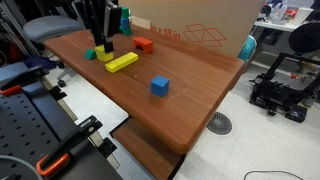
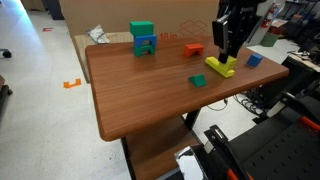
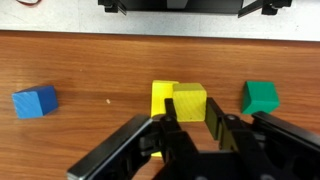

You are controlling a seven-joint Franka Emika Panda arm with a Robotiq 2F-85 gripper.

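Held between the dark fingers of my gripper is a yellow block [image 3: 189, 101], its near face square in the wrist view. A second, longer yellow block [image 1: 122, 63] lies flat on the wooden table, just beside the held one in exterior view 1. In the wrist view the long yellow block [image 3: 164, 98] shows partly behind the held block and the fingers. From these frames I cannot tell whether the two yellow blocks touch. A green block [image 3: 261, 97] sits to the right of the gripper in the wrist view, and a blue cube [image 3: 35, 101] to the left.
A red block [image 1: 144, 45] lies farther back. Beyond it, a green block [image 2: 142, 28] rests on blue blocks [image 2: 145, 45]. Bare wood covers much of the table [image 2: 120, 95], and its front edge runs close to the gripper.
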